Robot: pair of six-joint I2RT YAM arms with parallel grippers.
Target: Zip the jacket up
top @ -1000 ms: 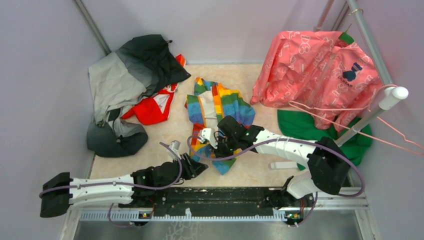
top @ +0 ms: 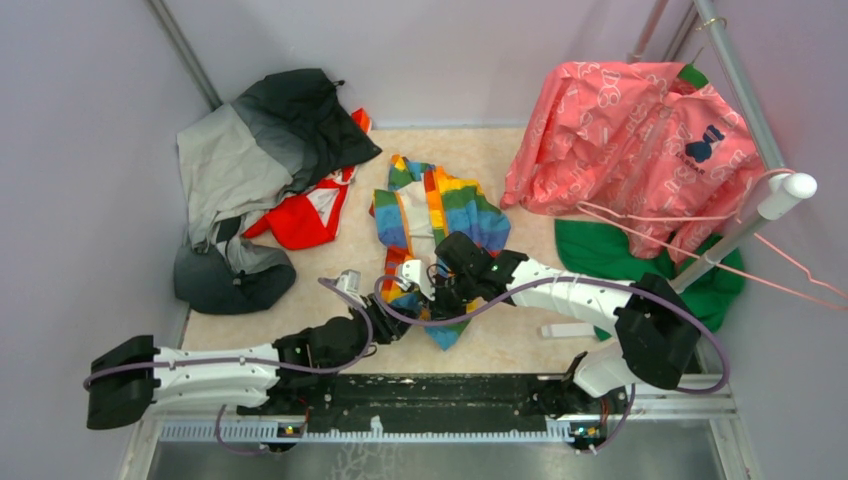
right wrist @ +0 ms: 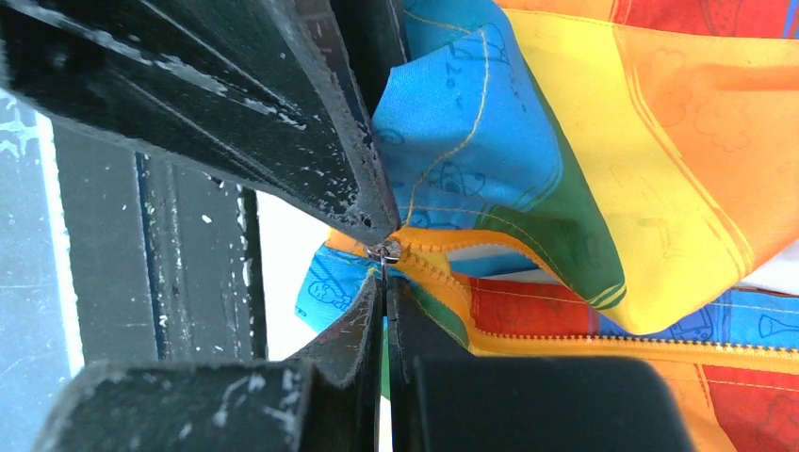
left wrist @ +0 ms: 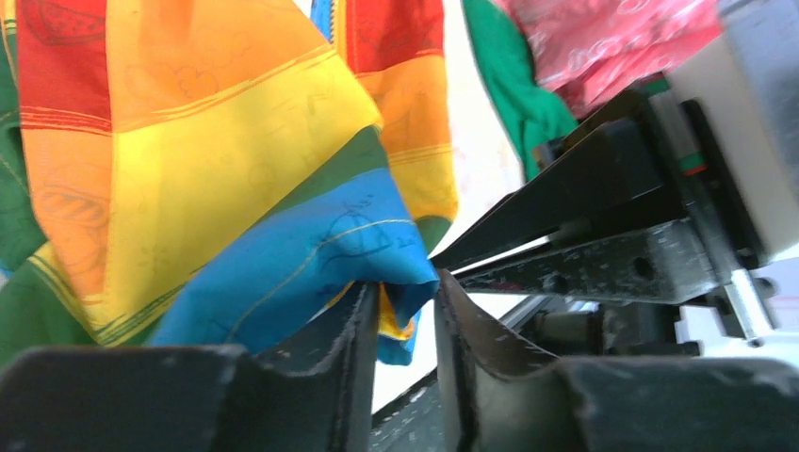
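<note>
The rainbow jacket (top: 450,210) lies in the middle of the table, its lower part under my right arm. My left gripper is at the blue hem (left wrist: 301,245), fingers slightly apart with a fold of cloth at their tips; whether it grips is unclear. My right gripper is shut on the metal zipper slider (right wrist: 388,252) at the bottom of the orange zipper (right wrist: 641,348). The left gripper's dark fingers also appear in the right wrist view, just above the slider.
A grey and black jacket (top: 230,160) over red cloth lies at the left. A pink jacket (top: 630,140), green cloth (top: 590,240), pink hangers and a metal rack (top: 735,245) crowd the right. Table edge runs along the front.
My left gripper has moved up and slightly right to the jacket's hem. The right arm and the jacket look unchanged from the top.
</note>
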